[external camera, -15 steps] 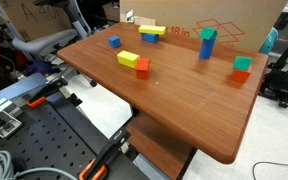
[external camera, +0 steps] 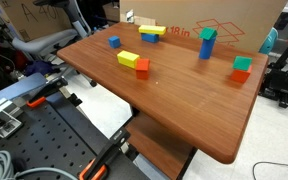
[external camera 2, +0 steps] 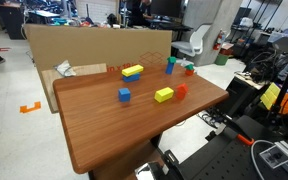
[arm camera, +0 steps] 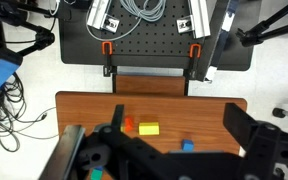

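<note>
From the bottom of the wrist view my gripper reaches in, its two dark fingers wide apart and nothing held between them. Below it on the table lie a red block (arm camera: 129,124), a yellow block (arm camera: 148,129) and a blue block (arm camera: 187,145). In exterior view 1 the yellow block (external camera: 129,58) is beside the red block (external camera: 142,65), and the blue block (external camera: 114,41) lies apart. A long yellow block (external camera: 152,28) rests on blue at the back. One green block (external camera: 208,33) tops a blue one; another green block (external camera: 242,63) tops a red one.
The brown table (external camera: 189,105) has clear room in its near part. A cardboard panel (external camera 2: 94,45) stands behind it. The black perforated base (external camera: 44,130) lies across a gap from the table, with clamps and cables on it.
</note>
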